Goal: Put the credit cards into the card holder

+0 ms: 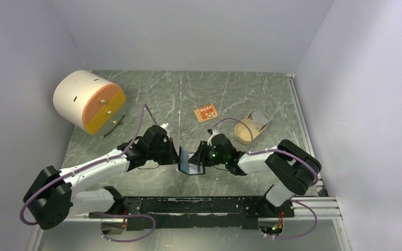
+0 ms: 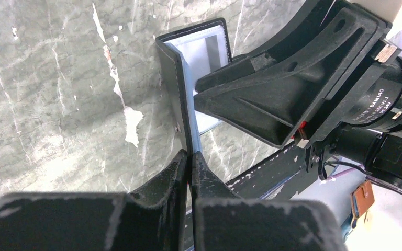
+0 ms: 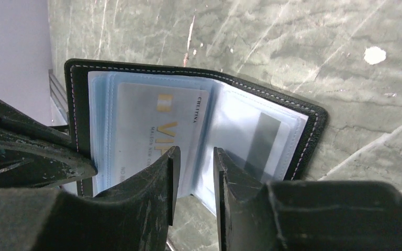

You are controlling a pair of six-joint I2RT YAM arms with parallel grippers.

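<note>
In the top view the black-edged card holder (image 1: 192, 168) lies part open at the table's front middle. My left gripper is shut on the edge of its raised dark cover (image 2: 177, 99). In the right wrist view a pale card (image 3: 159, 125) lettered VIP shows inside the sleeve on the raised side. The other side is a clear sleeve (image 3: 241, 123) with a grey strip. My right gripper sits over the fold with a narrow gap between its fingertips. Whether anything is pinched there is not clear.
An orange notebook (image 1: 205, 112) lies behind the holder. A tan basket (image 1: 242, 135) holding something silvery stands at the right. A large barrel-shaped drawer box (image 1: 84, 97) stands at the back left. The middle of the table is mostly bare.
</note>
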